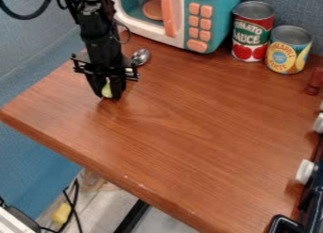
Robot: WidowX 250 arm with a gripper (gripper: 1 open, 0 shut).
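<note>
My gripper (109, 86) hangs low over the wooden table at its back left, fingers pointing down. A pale yellow-green object (108, 91) shows at the fingertips, partly hidden by them; whether they are closed on it is unclear. A metal spoon (142, 55) lies just to the right, behind the gripper.
A teal toy microwave (214, 15) stands at the back, with a tomato can (251, 34) and a yellow-labelled can (286, 56) to its right. A red bottle (314, 84) and a black appliance (309, 204) line the right edge. The table's middle (177, 133) is clear.
</note>
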